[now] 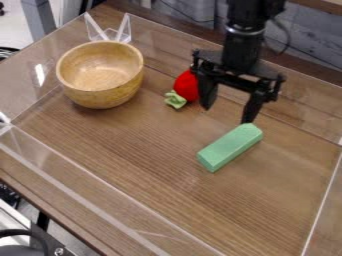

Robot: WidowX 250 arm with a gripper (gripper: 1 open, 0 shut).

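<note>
My gripper (238, 80) hangs over the back of the table, right of a red object (187, 84) with a green tip, which resembles a strawberry. Its black fingers are spread apart, and I see nothing clearly held between them. A mint-green bar (230, 147) lies diagonally below the gripper, nearer the front right. A tan bowl (104, 72) sits at the upper left.
The wooden table (94, 170) is otherwise clear across its front and left. A wall or ledge (317, 30) runs along the back right. White prongs (112, 27) stand behind the bowl, and a dark cable or object lies at the bottom-left corner.
</note>
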